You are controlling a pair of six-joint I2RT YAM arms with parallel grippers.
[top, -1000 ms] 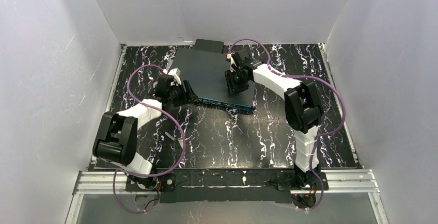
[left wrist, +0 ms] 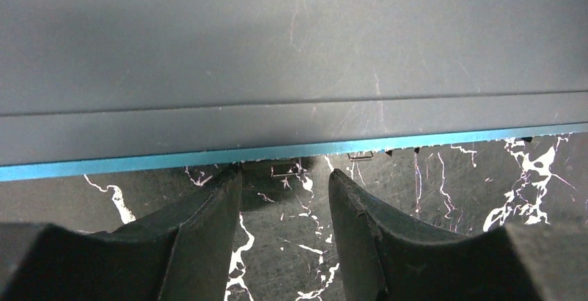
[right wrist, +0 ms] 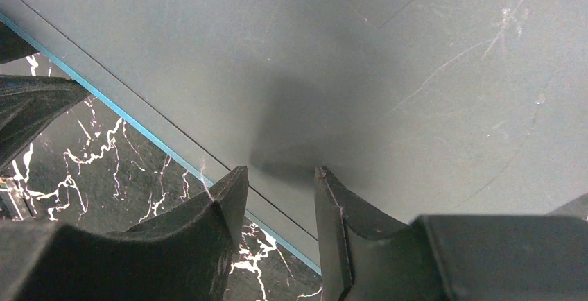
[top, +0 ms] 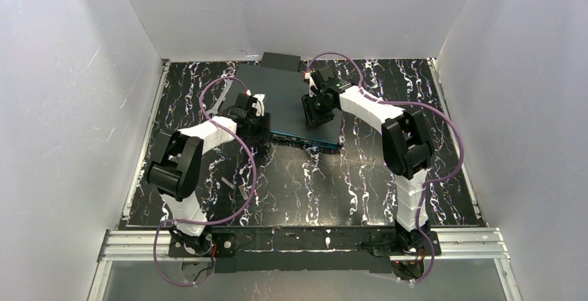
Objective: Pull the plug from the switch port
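The switch (top: 284,100) is a flat dark-grey box with a blue front edge (left wrist: 208,157). From under that edge, a small dark plug with a wire-like latch (left wrist: 283,170) juts out in the left wrist view. My left gripper is open, its fingertips on either side of the plug with gaps showing; no grip on it is visible. The port itself is hidden beneath the edge. Over the switch's top face, my right gripper hangs open with nothing between its fingers. At upper left of the right wrist view, left-gripper fingers (right wrist: 41,96) reach the front edge.
Another small latch (left wrist: 360,155) shows along the edge, right of the left gripper. Two small pale pieces (top: 243,192) lie on the black marbled table (top: 305,190) at front left. A dark flat block (top: 281,61) lies behind the switch. Table in front is mostly clear.
My left arm has moved right along the switch's front, and its gripper has turned so the fingers point more toward the front edge. The right arm and the switch look unmoved.
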